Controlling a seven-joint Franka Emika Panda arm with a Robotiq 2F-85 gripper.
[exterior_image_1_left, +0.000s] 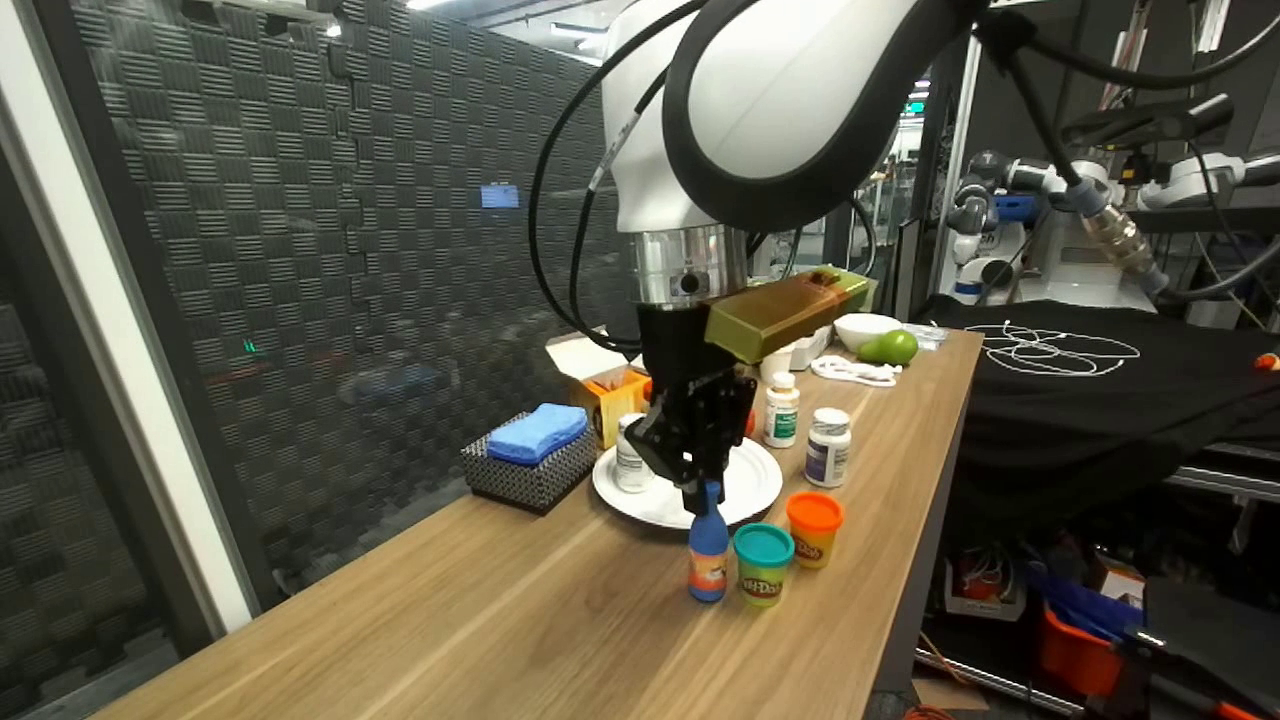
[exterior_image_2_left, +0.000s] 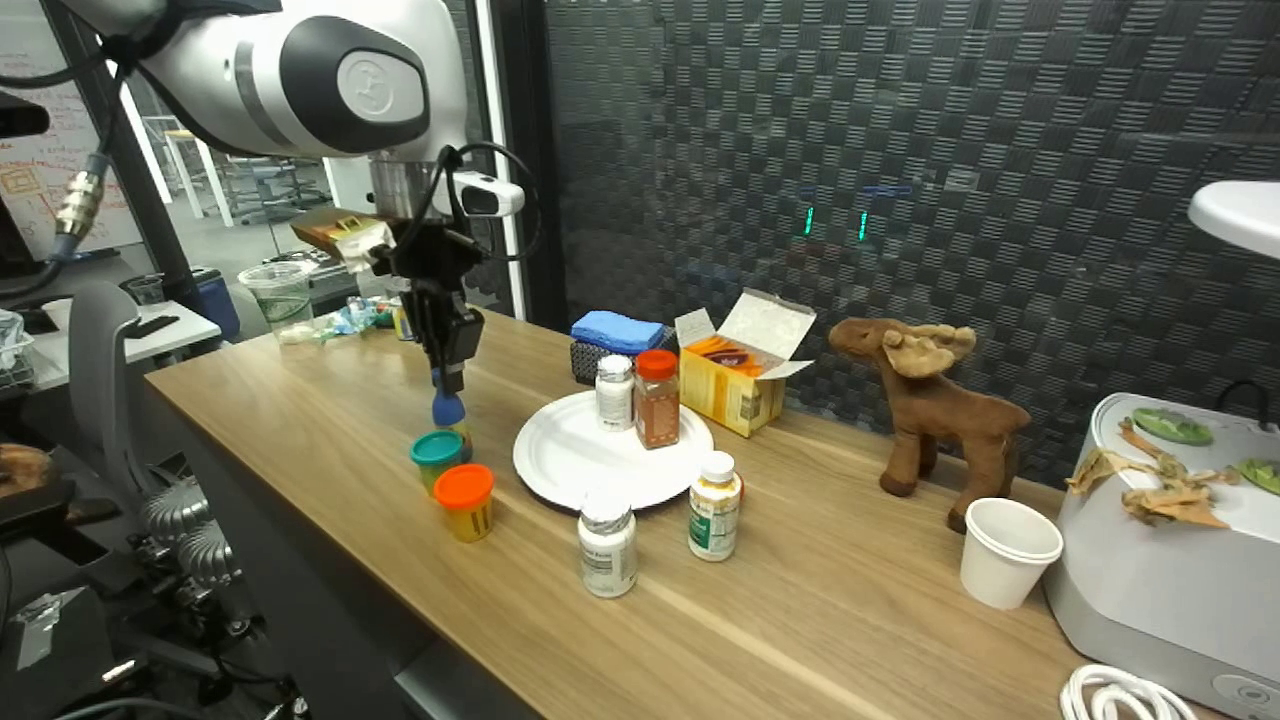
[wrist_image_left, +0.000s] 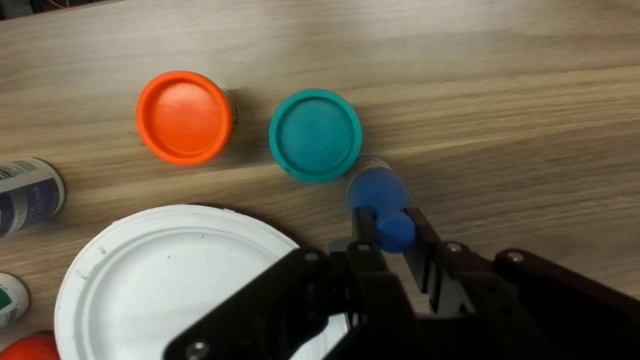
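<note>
A blue bottle (exterior_image_1_left: 708, 550) with an orange label stands at the near part of the table, close beside a teal-lidded Play-Doh tub (exterior_image_1_left: 763, 562). My gripper is shut on the bottle's narrow top, one finger on each side of the blue cap. From above, the bottle's body (wrist_image_left: 378, 191) leans away from the fingers toward the teal lid (wrist_image_left: 315, 135). In the second exterior view the blue bottle (exterior_image_2_left: 447, 408) shows below the fingers, its lower part mostly hidden behind the tubs. Whether its base touches the table is hard to tell.
An orange-lidded tub (wrist_image_left: 184, 118) sits beside the teal one. A white plate (exterior_image_2_left: 552, 480) carries a white bottle (exterior_image_2_left: 615, 394) and a red-capped jar (exterior_image_2_left: 657, 402). Two pill bottles stand near it, one being a white-capped bottle (exterior_image_2_left: 608, 550). Bare table lies left of the blue bottle in the first exterior view.
</note>
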